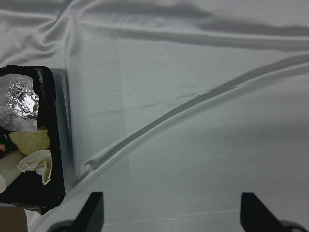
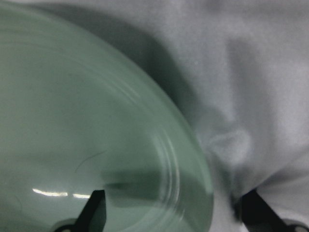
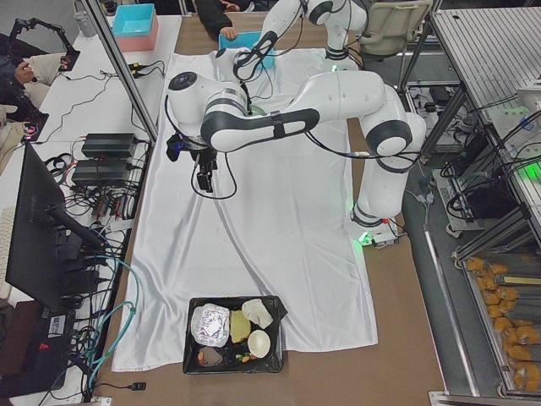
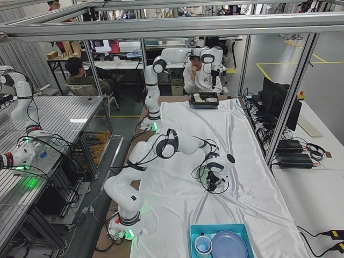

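Note:
My right gripper is low at a pale green dish (image 2: pixel 87 116) lying on the white cloth; one finger is over the dish, the other just outside its rim, with the fingers open. My left gripper hovers open above bare cloth. A black tray (image 3: pixel 233 364) at the near edge in the camera left view holds a foil container (image 3: pixel 210 326), a yellow piece (image 3: pixel 239 326), a cream cup-like item (image 3: pixel 259 343) and other small items.
A blue tray (image 4: pixel 239 234) with a blue plate (image 4: pixel 228 247) and a mug (image 4: pixel 203 244) sits at the far end from the black tray. The middle of the cloth (image 3: pixel 287 237) is clear. Monitors and cables line one side.

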